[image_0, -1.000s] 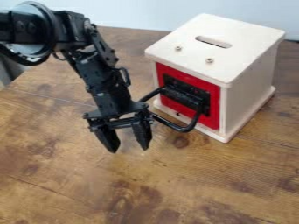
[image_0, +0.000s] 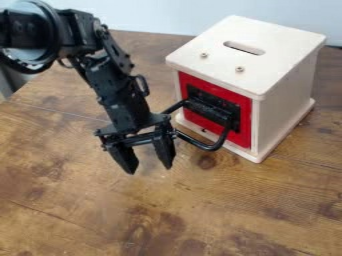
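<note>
My black gripper (image_0: 144, 156) hangs open over the wooden table at the centre-left, its two fingers pointing down with a gap between them and nothing in it. To its right stands a pale wooden box (image_0: 274, 90) with a slot and two screws on top. Its front has a red panel (image_0: 195, 83) carrying a black fitting. A bent black bar reaches out from that fitting towards the gripper's body; whether the two touch is unclear.
The wooden tabletop (image_0: 171, 220) is clear in the foreground and on the left. A white surface shows beyond the table's far edge at the top.
</note>
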